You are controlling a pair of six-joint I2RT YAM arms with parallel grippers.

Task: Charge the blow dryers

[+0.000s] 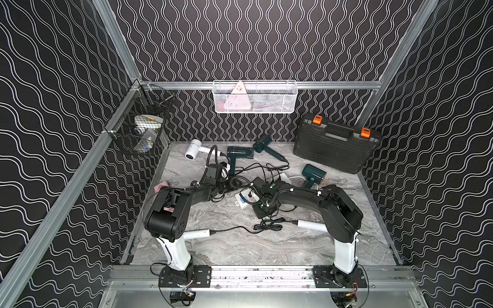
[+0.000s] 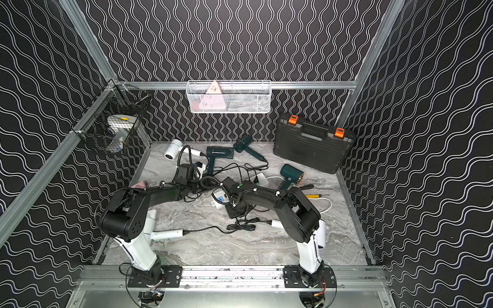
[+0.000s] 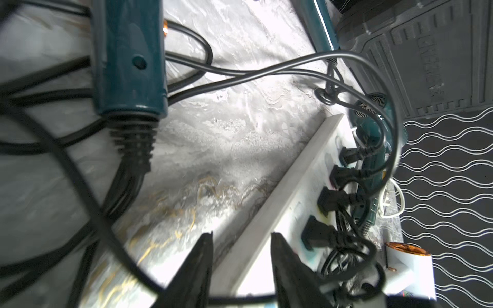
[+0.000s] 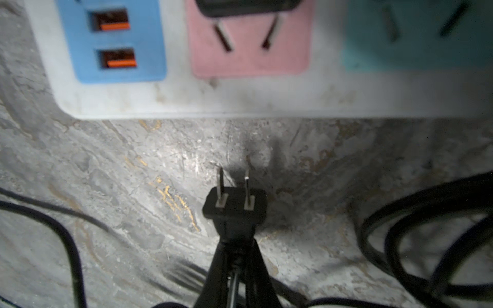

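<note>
My right gripper is shut on a black two-pin plug point(image 4: 234, 210), prongs upward, just below the power strip point(image 4: 256, 95) and its pink socket. In the left wrist view, the strip's white edge point(image 3: 295, 182) lies beyond my left gripper, whose fingertips stand apart with no object clearly held; several plugs sit in the strip. Dark teal dryers point(image 1: 240, 152) lie at the back and right point(image 1: 313, 174); a white dryer point(image 1: 197, 150) lies at the back left.
A black case point(image 1: 336, 148) leans at the back right. A wire basket point(image 1: 146, 123) and white tray point(image 1: 254, 97) hang on the frame. White dryer handles point(image 1: 310, 225) and loose cables lie at the front; much cable clutters the middle.
</note>
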